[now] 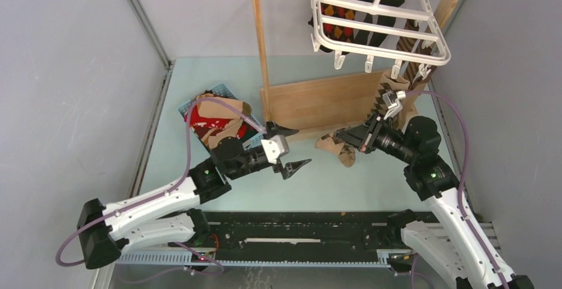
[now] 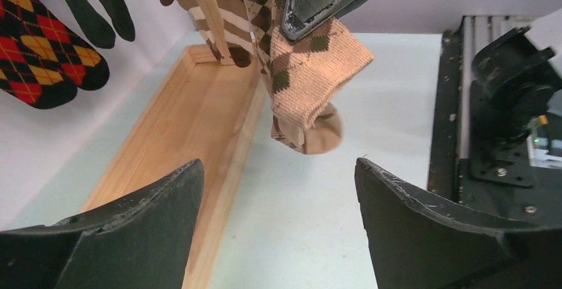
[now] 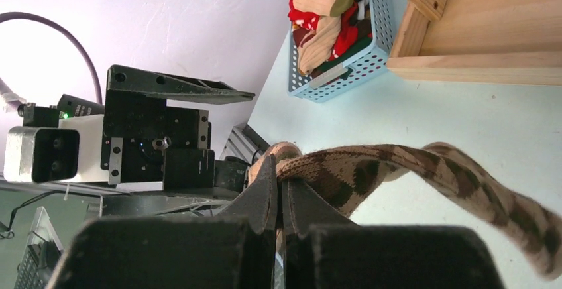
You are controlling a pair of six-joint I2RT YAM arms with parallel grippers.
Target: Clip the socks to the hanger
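Note:
A beige sock with brown diamonds (image 1: 339, 150) hangs from my right gripper (image 1: 339, 134), which is shut on its edge. In the right wrist view the sock (image 3: 371, 166) spreads both ways from the pinched fingertips, its long end trailing right. My left gripper (image 1: 301, 148) stands open to the left of that sock with nothing in it; in the left wrist view the sock (image 2: 318, 70) appears beyond and above the gap. The white clip hanger (image 1: 378, 24) hangs from the wooden rail, holding red argyle socks (image 1: 339, 12), dark green socks (image 2: 96, 10) and brown patterned ones (image 1: 391, 90).
A blue basket (image 3: 371, 63) of loose socks stands at the left, partly behind the left arm. The wooden stand (image 1: 325, 100) rises at the back, its post (image 1: 260, 50) between basket and hanger. The table's front middle (image 1: 311, 193) is bare.

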